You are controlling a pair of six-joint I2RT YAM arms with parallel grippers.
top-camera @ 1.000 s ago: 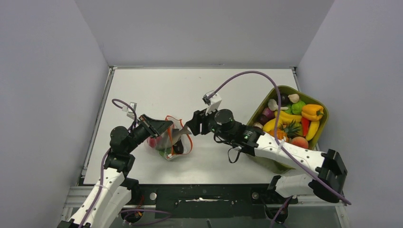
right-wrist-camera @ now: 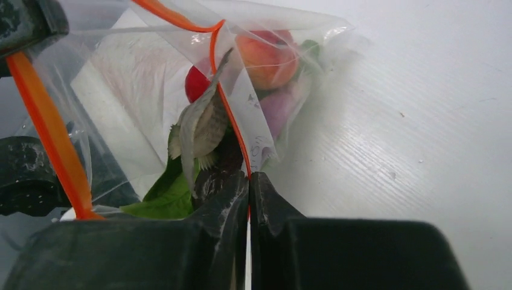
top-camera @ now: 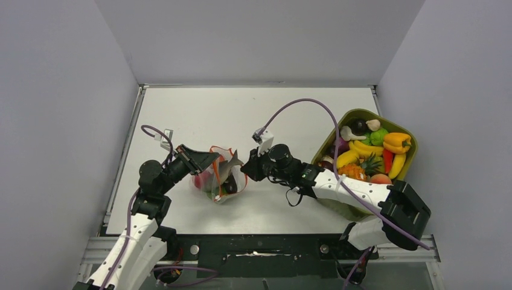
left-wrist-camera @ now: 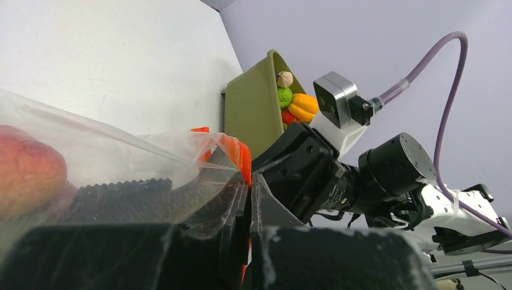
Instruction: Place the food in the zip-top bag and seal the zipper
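Note:
The clear zip top bag [top-camera: 212, 184] with orange zipper strips lies left of centre, its mouth open. Inside show a peach [right-wrist-camera: 265, 59], a red item [right-wrist-camera: 196, 84], a purple item [right-wrist-camera: 279, 110], a green leaf [right-wrist-camera: 166, 196] and a dark item [right-wrist-camera: 217, 172]. A grey tail-like piece [right-wrist-camera: 192, 130] pokes up at the mouth. In the left wrist view, my left gripper is shut on the bag's orange edge. My right gripper is shut at the opposite side, the other orange strip running down between its fingertips.
At the right stands a green bin [top-camera: 412, 160] full of toy food, under and beside my right arm. The white table [top-camera: 241, 112] is bare behind the bag and in front of it.
My right gripper is further toward the near side, and its fingers, apart before, are now closed at the bag's rim. The right forearm swung left. My left arm stayed still.

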